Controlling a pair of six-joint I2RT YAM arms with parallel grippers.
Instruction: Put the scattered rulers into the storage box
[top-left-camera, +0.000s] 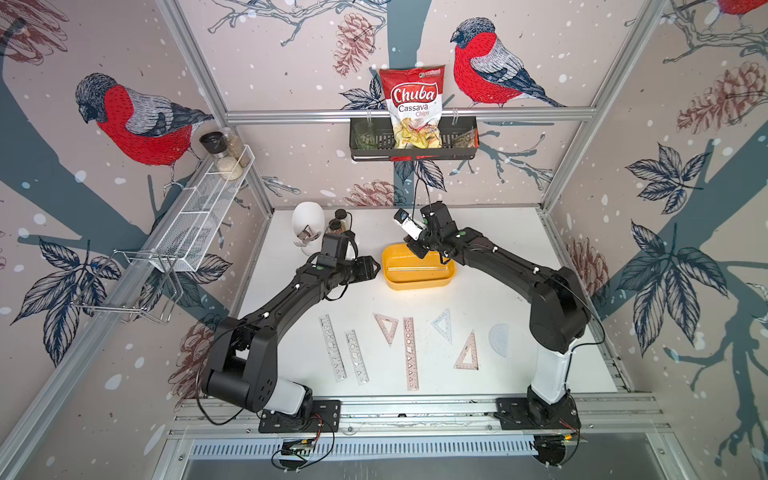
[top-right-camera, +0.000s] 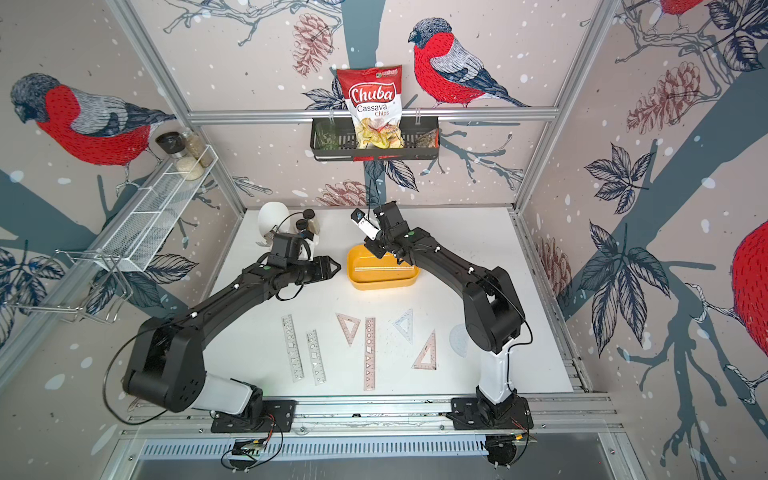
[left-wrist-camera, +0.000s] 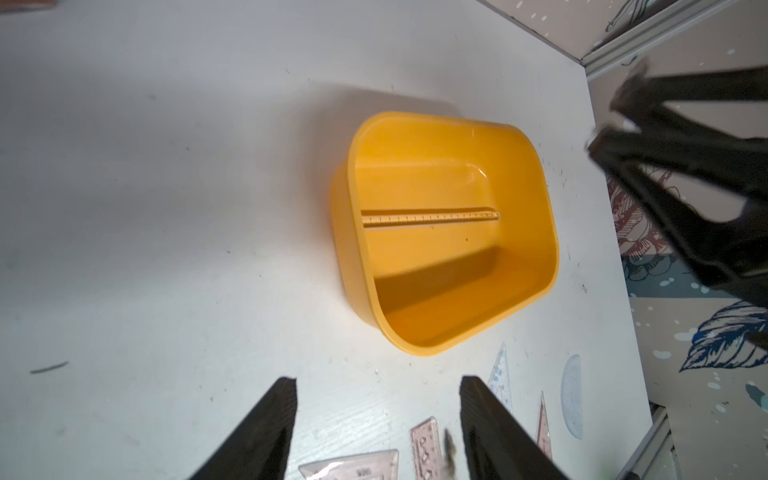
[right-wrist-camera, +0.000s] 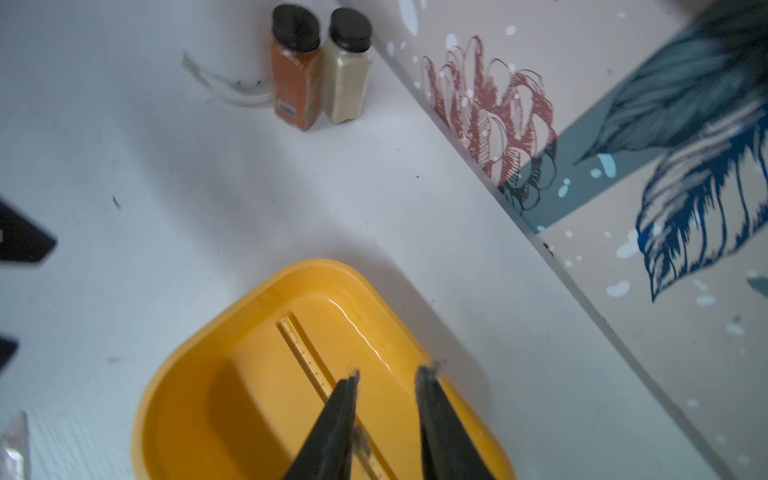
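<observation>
The orange storage box (top-left-camera: 419, 282) stands mid-table with one thin ruler (left-wrist-camera: 432, 217) lying flat across its floor. Above the box's right part is my right gripper, its fingers apart and nothing between them. My left gripper hovers left of the box, fingers spread and empty. Nearer the front edge lie two clear rulers (top-left-camera: 333, 347), a pink ruler (top-left-camera: 410, 353), two pink set squares (top-left-camera: 387, 328), a blue set square (top-left-camera: 442, 325) and a pale blue protractor (top-left-camera: 499, 340).
Two spice jars (right-wrist-camera: 296, 73) and a white round object (top-left-camera: 307, 221) stand at the back left. A wire shelf (top-left-camera: 200, 216) hangs on the left wall. A dark rack (top-left-camera: 373, 141) with a chips bag (top-left-camera: 414, 104) is fixed at the back. The back-right table is free.
</observation>
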